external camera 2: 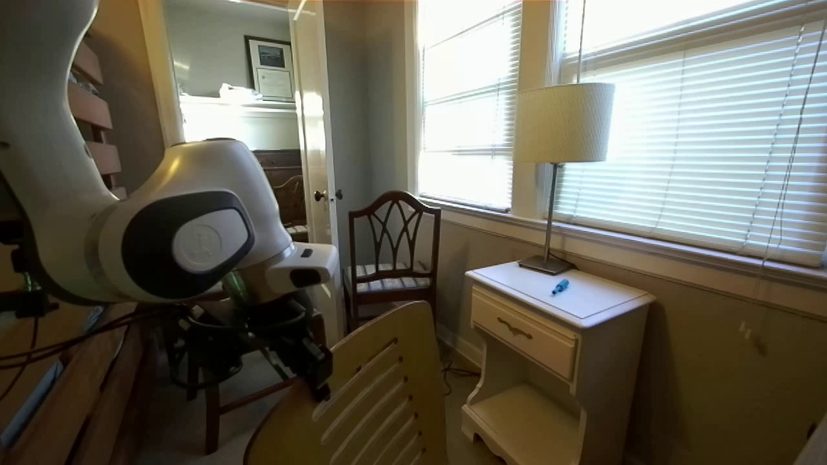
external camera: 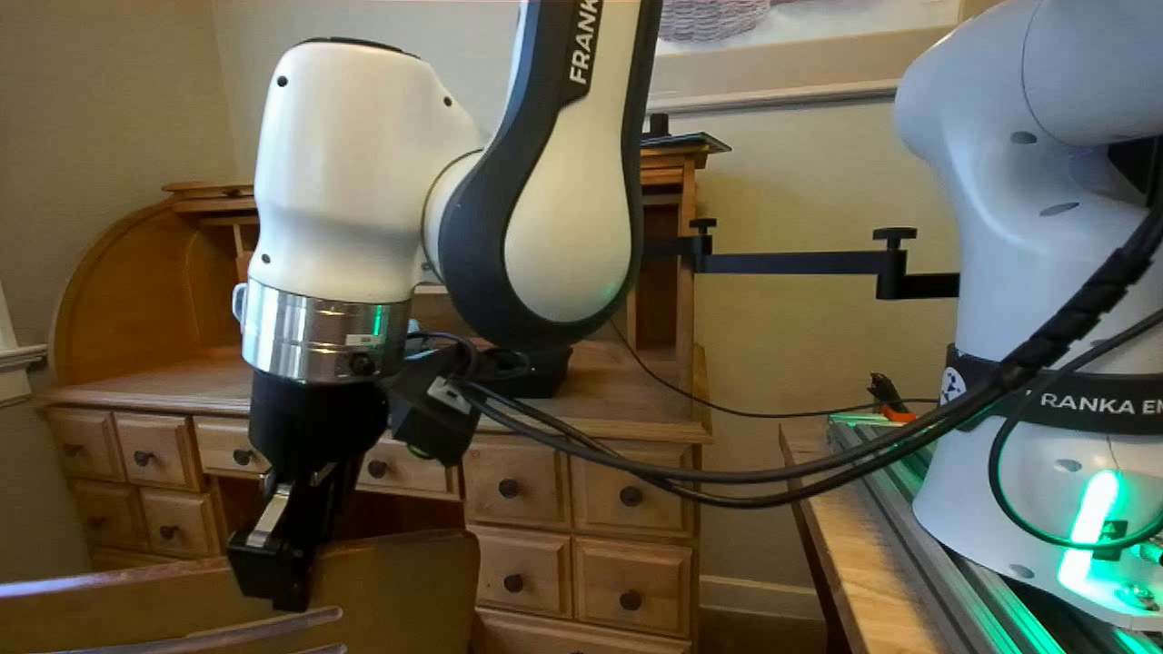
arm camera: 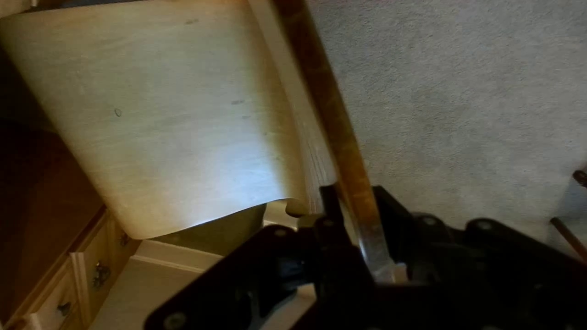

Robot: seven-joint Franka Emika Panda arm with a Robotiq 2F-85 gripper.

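Note:
A light wooden chair with a slotted backrest (external camera 2: 380, 364) stands below the arm. My gripper is shut on the top edge of that backrest, one finger on either side of it. In exterior view 1 the gripper (external camera: 271, 583) points downward over the backrest (external camera: 403, 583), its near finger in front of the wood. From the wrist, the backrest's rim (arm camera: 335, 121) runs up between the fingers, and the chair's smooth seat (arm camera: 165, 121) lies below to the left. The chair's legs are hidden.
A roll-top desk (external camera: 589, 480) stands behind the arm. Beyond the chair are a dark wooden chair (external camera 2: 393, 256) and a white nightstand (external camera 2: 612, 298) bearing a lamp (external camera 2: 570, 124) and a small blue object (external camera 2: 559, 287). Bare carpet (arm camera: 467, 99) shows beside the backrest.

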